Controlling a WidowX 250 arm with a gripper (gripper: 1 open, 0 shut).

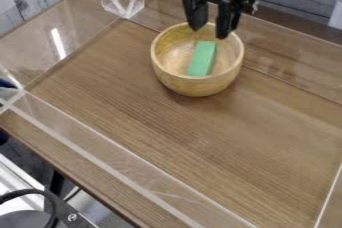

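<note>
A wooden bowl (174,82) sits in the upper middle of the wooden table, with a green oblong object (202,59) lying inside it. My black gripper (210,22) hangs over the back of the bowl, above the green object, its two fingers apart. Nothing shows between them.
A clear folded plastic piece (122,0) stands at the back left. Clear acrylic panels run along the left side, and a black cable (40,194) lies at the lower left. The front and right of the table are bare.
</note>
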